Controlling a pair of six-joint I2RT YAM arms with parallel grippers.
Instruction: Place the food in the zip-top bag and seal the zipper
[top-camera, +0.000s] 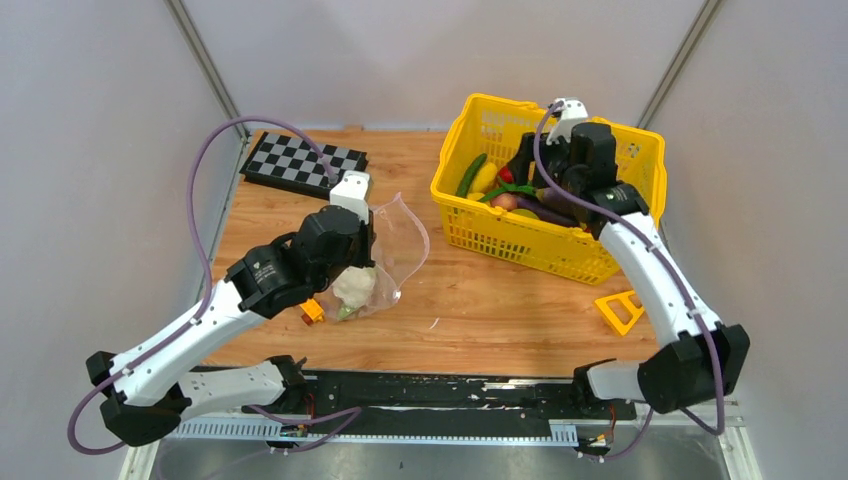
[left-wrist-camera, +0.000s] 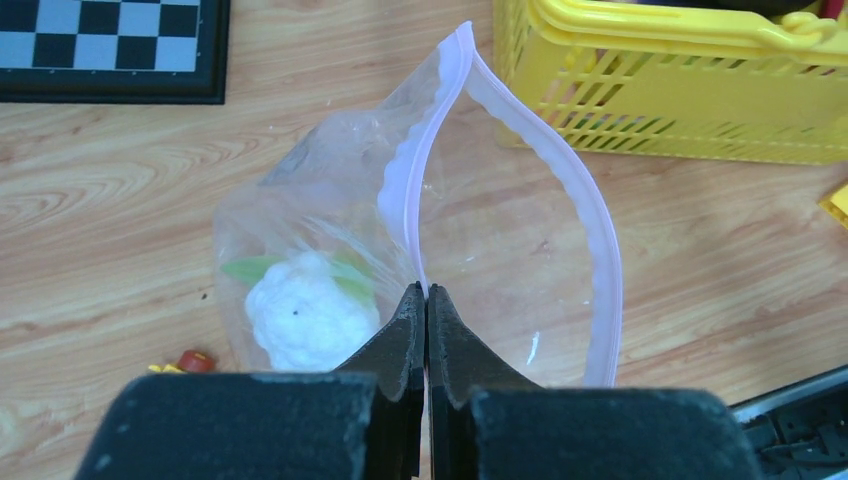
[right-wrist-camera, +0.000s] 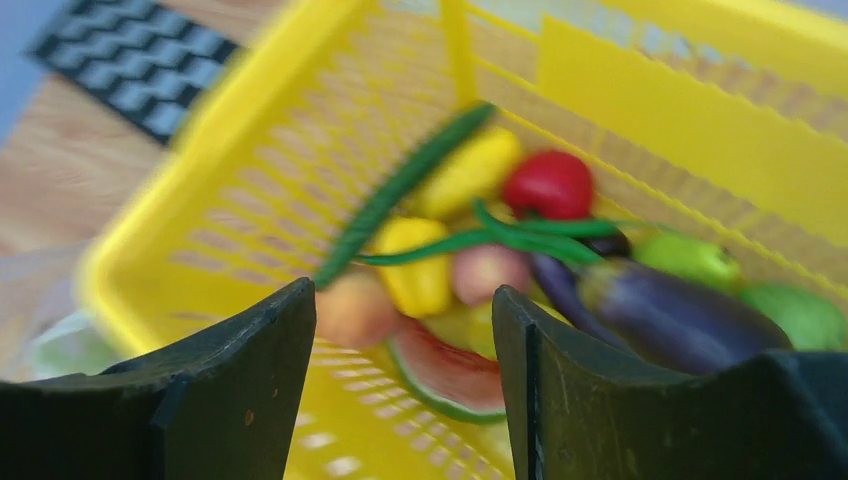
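Observation:
A clear zip bag (left-wrist-camera: 500, 250) with a pale zipper rim lies with its mouth spread wide. Inside it is a white cauliflower (left-wrist-camera: 312, 315) with green leaves. My left gripper is shut on one edge of the bag's zipper rim, which runs up from its fingertips. In the right wrist view my right gripper is over the yellow basket, its fingers apart with nothing held between them. Below it lie a watermelon slice (right-wrist-camera: 450, 370), an eggplant (right-wrist-camera: 685, 305), a red tomato-like piece (right-wrist-camera: 550, 185), a green cucumber (right-wrist-camera: 410, 180) and other play food.
The yellow basket (top-camera: 520, 240) stands at the back right of the table. A checkered board (top-camera: 300, 165) lies at the back left. Small orange pieces (top-camera: 312, 311) sit by the bag, and a yellow triangle (top-camera: 622, 312) lies at right. Front middle table is clear.

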